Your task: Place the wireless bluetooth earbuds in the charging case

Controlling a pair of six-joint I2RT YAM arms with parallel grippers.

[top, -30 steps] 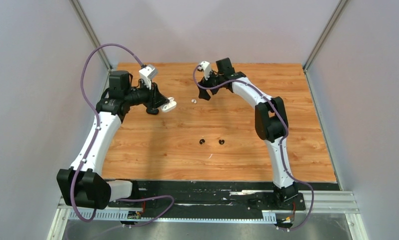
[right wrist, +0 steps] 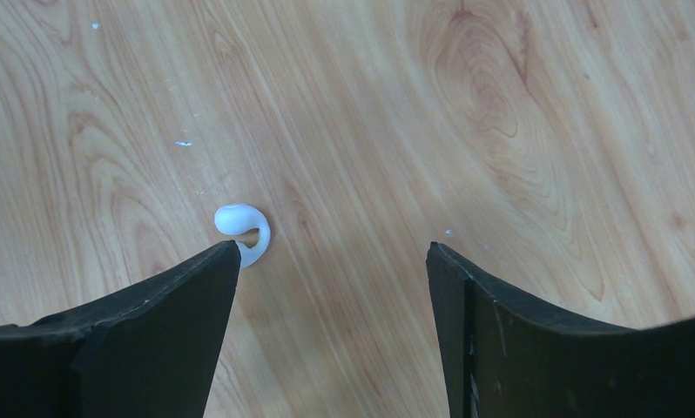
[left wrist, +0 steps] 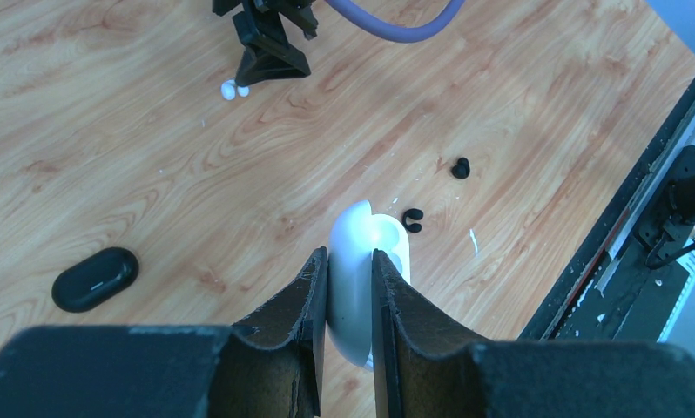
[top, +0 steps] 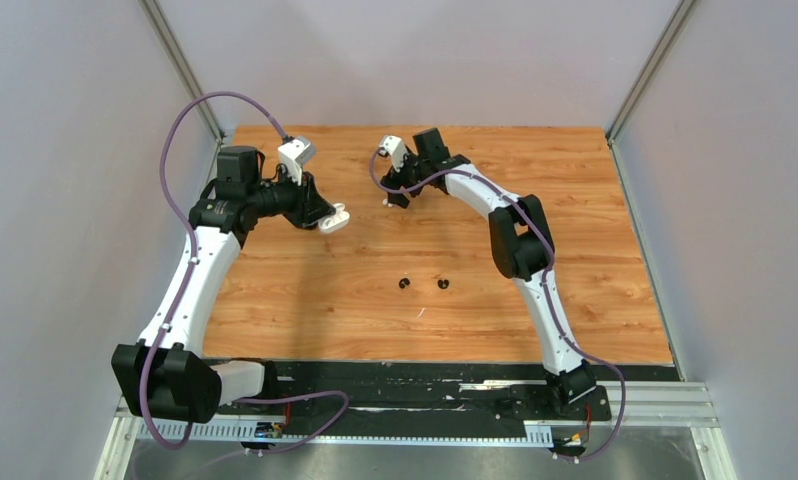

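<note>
My left gripper (top: 323, 214) is shut on the white charging case (top: 334, 222), raised on the left side; in the left wrist view the case (left wrist: 351, 280) sits between the fingers. My right gripper is open over a white earbud (right wrist: 238, 219), which lies on the wood near its left finger, nothing between the fingers. In the left wrist view two white pieces (left wrist: 228, 90) lie beside the right gripper. Two black earbuds (top: 404, 283) (top: 442, 284) lie on the middle front of the table.
A black case (left wrist: 95, 279) lies on the table beneath the left arm. A thin white strip (top: 421, 312) lies near the front. The table's right side and front are mostly clear.
Since about a second ago my right gripper has moved left and toward the front, over the white earbud. The left gripper with the case has shifted slightly.
</note>
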